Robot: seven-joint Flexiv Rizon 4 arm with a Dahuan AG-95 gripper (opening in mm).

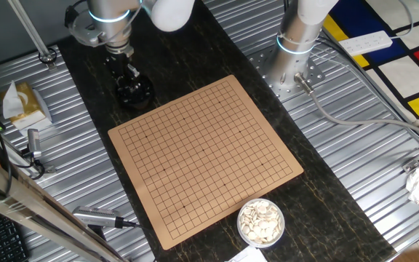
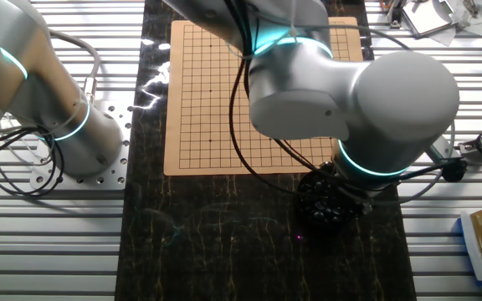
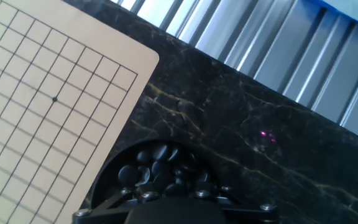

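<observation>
Below my gripper (image 1: 132, 73) stands a round black bowl (image 1: 134, 94), on the dark tabletop just beyond a corner of the wooden board. The wrist view shows several glossy black stones (image 3: 161, 167) piled inside this bowl (image 3: 114, 163). My gripper's dark linkage crosses the bottom of that view, over the near part of the bowl. Its fingertips are not clear enough to tell whether the gripper is open or shut, or whether a stone is between them. The wooden grid board (image 1: 203, 161) carries no stones. In exterior view 2 the arm hides part of the bowl (image 2: 325, 201).
A clear tub of white stones (image 1: 261, 223) stands off the board's opposite side. My own arm's base (image 1: 294, 51) rises beside the table. A tissue box (image 1: 29, 108) sits on the ribbed metal surface. Bare dark tabletop (image 2: 216, 251) lies beside the black bowl.
</observation>
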